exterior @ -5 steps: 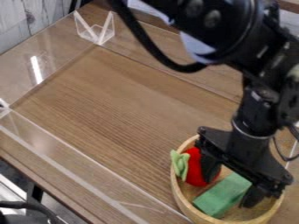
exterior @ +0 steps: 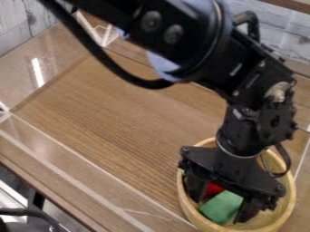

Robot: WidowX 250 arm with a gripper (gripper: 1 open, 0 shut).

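Observation:
A tan round bowl (exterior: 281,217) sits at the lower right of the camera view, holding a green item (exterior: 220,208) and a red item (exterior: 215,188). My black gripper (exterior: 227,188) is open over the bowl, its fingers low inside it and covering much of both items. Whether the fingers touch either item cannot be told.
The wooden table (exterior: 103,122) is bare to the left and middle. Pale walls run along the upper left and upper right. Dark cables lie at the lower left edge.
The gripper has shifted left within the bowl and now covers most of the red item and its green leafy part, which showed earlier at the bowl's left side.

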